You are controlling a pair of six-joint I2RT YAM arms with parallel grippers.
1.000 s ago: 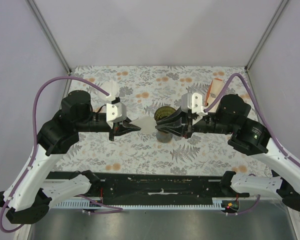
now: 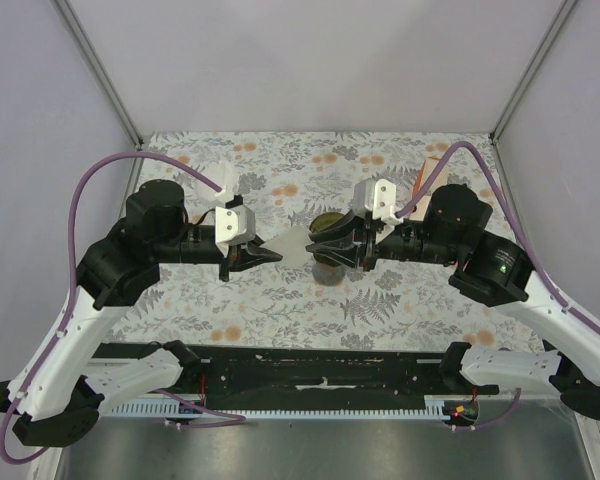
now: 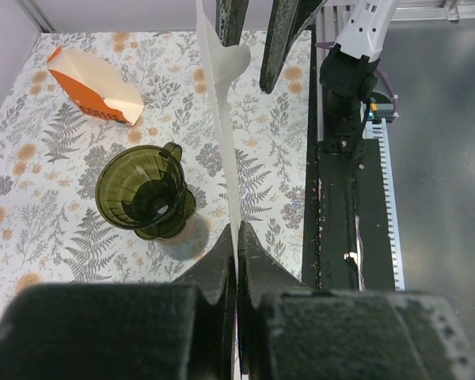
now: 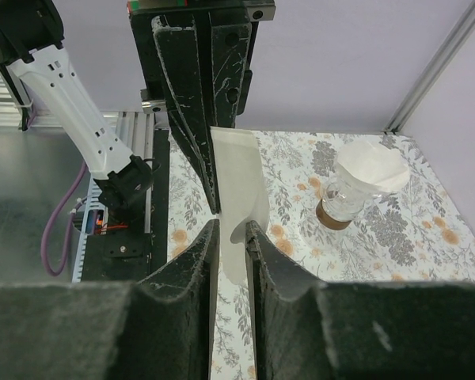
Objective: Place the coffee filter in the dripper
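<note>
A white paper filter (image 2: 288, 246) hangs between the two grippers, seen edge-on in the left wrist view (image 3: 224, 119). My left gripper is shut on it. My right gripper is at the filter's other end, its fingers slightly apart around the paper in the right wrist view; whether they grip it is unclear. Below and behind the filter stands the dark green dripper (image 3: 138, 182), partly hidden by the right gripper in the top view.
An orange-and-white filter packet (image 3: 95, 87) lies on the right of the mat. A clear container with white paper in it stands at the left. The patterned mat is otherwise mostly bare.
My right gripper has shifted slightly to the left over the last second. The left gripper and filter are nearly unmoved.
</note>
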